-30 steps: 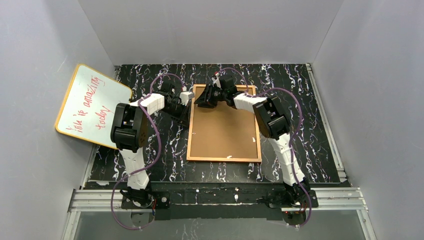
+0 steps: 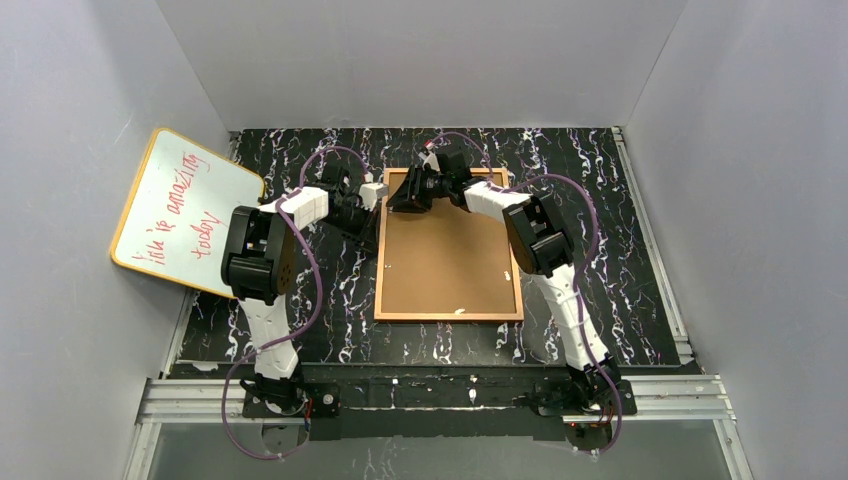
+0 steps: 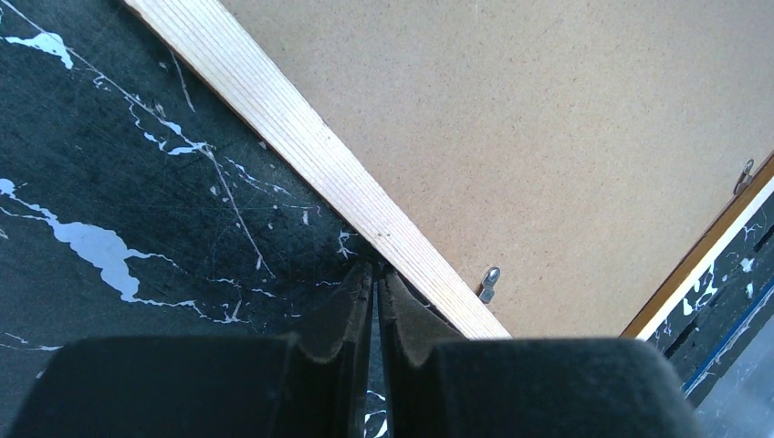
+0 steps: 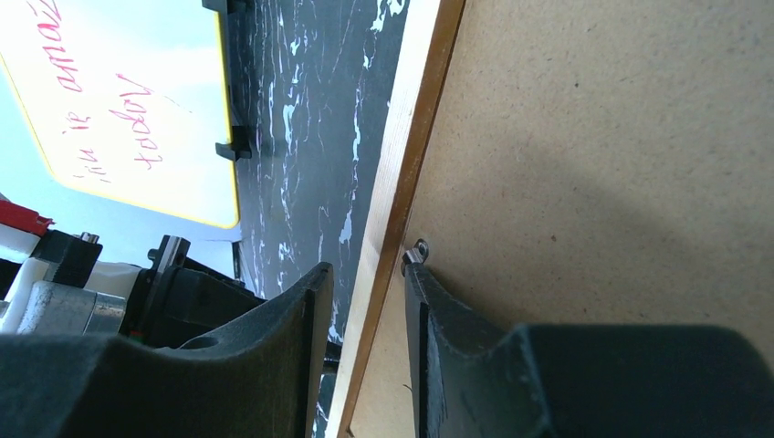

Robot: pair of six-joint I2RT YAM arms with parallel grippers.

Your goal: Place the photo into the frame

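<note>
The wooden frame (image 2: 451,317) lies back side up on the dark table, its brown backing board (image 2: 450,260) inside the rails. No photo can be made out. My left gripper (image 2: 373,246) is beside the left rail, outside it; in the left wrist view its fingertips (image 3: 363,278) are together with nothing visible between them. Farther up that rail, my right gripper has its fingers a little apart, one on either side of the rail (image 4: 383,242). A small metal clip (image 4: 418,250) is at the inner fingertip. Whether the fingers grip the rail is unclear.
More small clips (image 3: 489,283) sit along the frame's inner edges. A whiteboard (image 2: 185,212) with red writing leans at the left. Purple cables (image 2: 318,290) run along both arms. The table (image 2: 620,290) is clear right of the frame.
The frame has turned very slightly, its top edge shifting a touch left and its bottom edge upward. My right arm has shifted slightly left with it. The left arm looks unmoved.
</note>
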